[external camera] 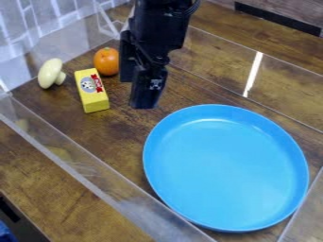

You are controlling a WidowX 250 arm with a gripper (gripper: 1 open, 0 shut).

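My black gripper (139, 80) hangs over the wooden surface at the upper middle, open, its fingers pointing down beside a small yellow box (91, 90) with a printed label. An orange round fruit (108, 60) lies behind the box, partly beside the arm. A pale toy mushroom (51, 73) is at the left. A large blue plate (224, 165) fills the lower right.
Transparent strips or walls run along the left side and lower left. The wooden surface (252, 38) at the upper right is clear, as is the area between the box and the plate.
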